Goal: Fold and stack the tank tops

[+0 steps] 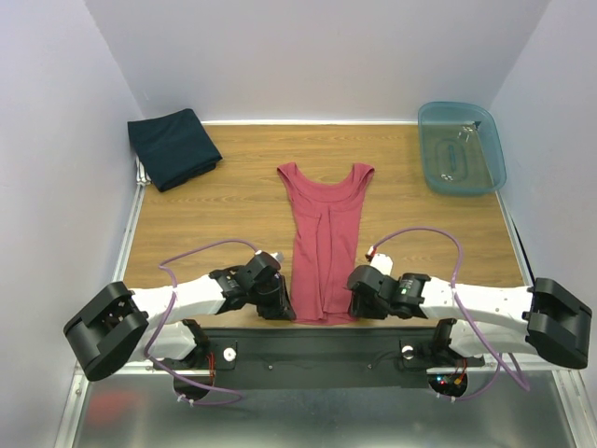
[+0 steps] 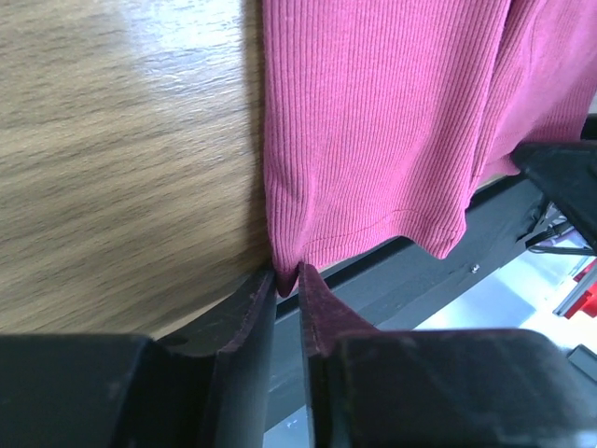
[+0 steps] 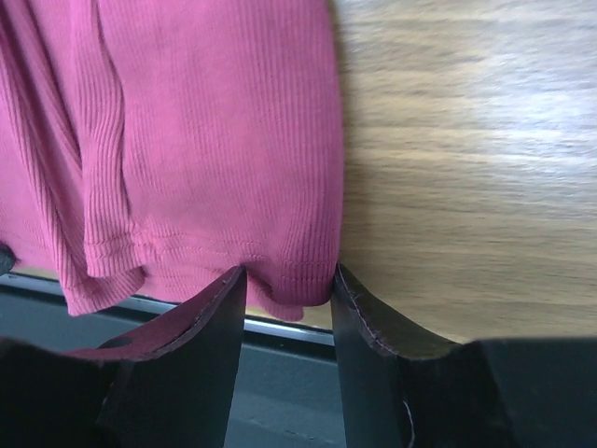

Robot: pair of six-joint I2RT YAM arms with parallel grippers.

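Note:
The pink tank top (image 1: 326,215) lies lengthwise on the table, its straps at the far end, its long sides folded inward. My left gripper is at the near left corner of the hem, fingertips close around the fabric's tip. My right gripper is at the near right corner, one finger either side of a folded bit of hem (image 3: 303,271). Whether either is closed firmly on the cloth is hard to tell.
A dark folded cloth stack (image 1: 173,147) lies at the far left. A teal plastic bin (image 1: 460,149) sits at the far right. The middle wood surface around the top is clear. The dark table edge (image 1: 308,345) runs just below the hem.

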